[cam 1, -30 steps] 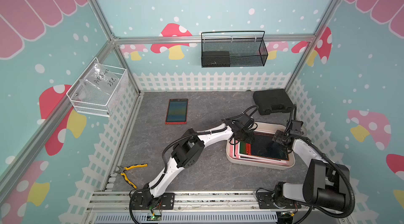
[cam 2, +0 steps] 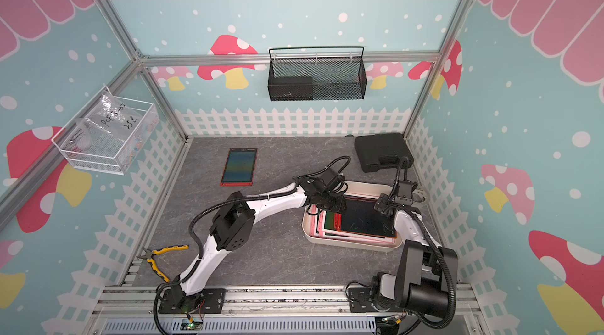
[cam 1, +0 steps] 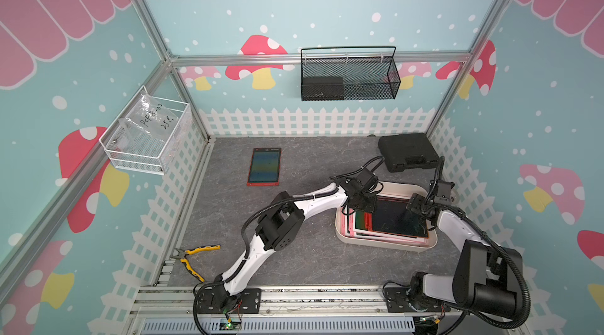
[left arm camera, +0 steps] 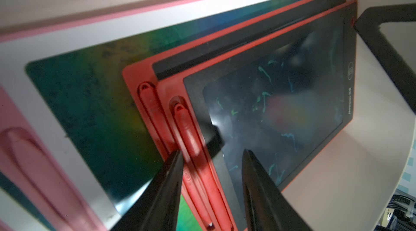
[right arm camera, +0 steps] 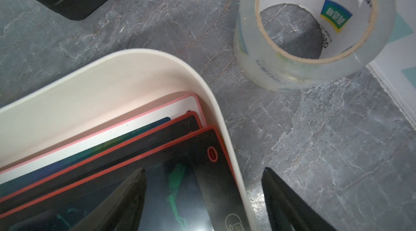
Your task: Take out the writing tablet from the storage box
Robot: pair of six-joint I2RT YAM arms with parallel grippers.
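The cream storage box (cam 1: 387,247) holds a stack of writing tablets. On top, a red-framed tablet (left arm camera: 281,100) with a dark screen lies over a second red-edged tablet (left arm camera: 149,72); a white-and-pink tablet (left arm camera: 56,42) shows beneath. Above the red stylus end, my left gripper is part open, its fingers apart on either side of the top tablet's stylus strip. Whether they touch it, I cannot tell. At the box's right end, my open right gripper has one finger over the top tablet and the other outside the rim.
A clear tape roll (right arm camera: 312,27) stands just right of the box. The black case (cam 1: 407,150) lies behind it. Another red tablet (cam 1: 264,166) rests alone on the left table, with yellow pliers (cam 1: 200,250) at front left. Mid-table is clear in front.
The storage box, with its tablets, has slid slightly to the left.
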